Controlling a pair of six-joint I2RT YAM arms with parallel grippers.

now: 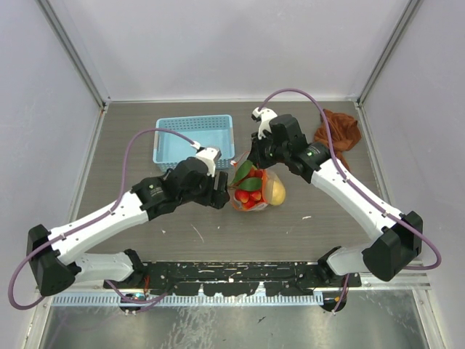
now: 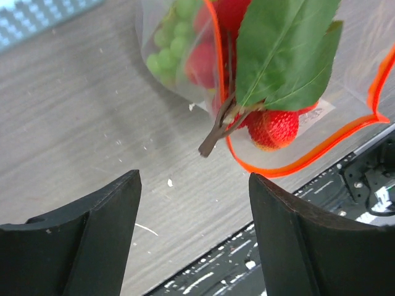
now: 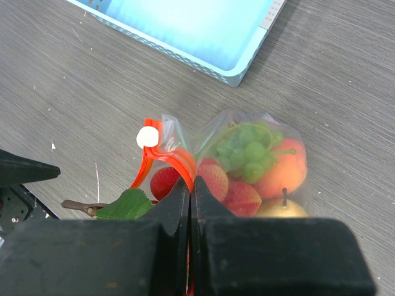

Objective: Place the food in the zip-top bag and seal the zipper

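Note:
The clear zip top bag lies in mid-table, its orange zipper gaping in the left wrist view. Inside are red fruits, green grapes, an orange fruit and a yellow pear. Green leaves on a brown stem poke out through the mouth. My right gripper is shut on the bag's orange zipper edge. To the left of the mouth, my left gripper stands open, nothing between its fingers, the stem's end just beyond them.
An empty light blue basket stands behind the bag at back left. A brown cloth lies crumpled at back right. Bare table stretches in front of the bag.

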